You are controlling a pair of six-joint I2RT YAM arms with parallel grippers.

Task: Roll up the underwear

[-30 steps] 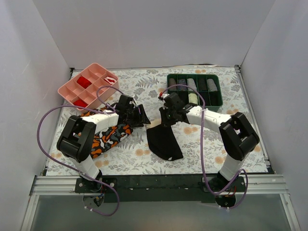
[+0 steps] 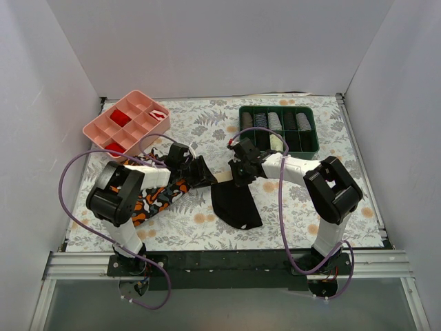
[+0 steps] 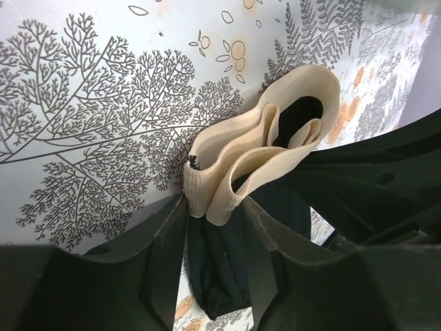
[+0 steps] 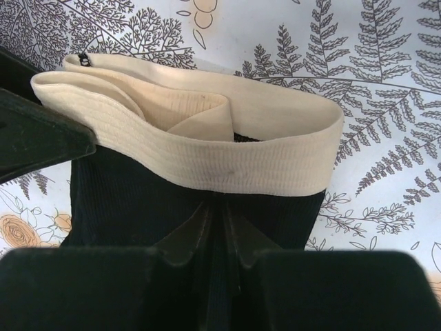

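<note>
The black underwear (image 2: pixel 234 205) lies flat in the middle of the table, its cream waistband (image 2: pixel 224 176) toward the back. My left gripper is at the band's left end, a finger on each side of the folded elastic; whether they press on it is unclear. In the right wrist view, the band (image 4: pixel 227 165) stands up in a loop with a fold inside. My right gripper is just at the band's lower edge over the dark cloth, its fingertips close together. I cannot tell if cloth is between them.
A pink divided box (image 2: pixel 138 103) with red items stands at the back left, and a green divided box (image 2: pixel 308 141) with rolled items at the back right. Patterned cloth (image 2: pixel 155 203) lies under the left arm. Front right is clear.
My left gripper has moved a little right and lower, up to the waistband's left end. The right arm has shifted slightly. The underwear lies almost as before.
</note>
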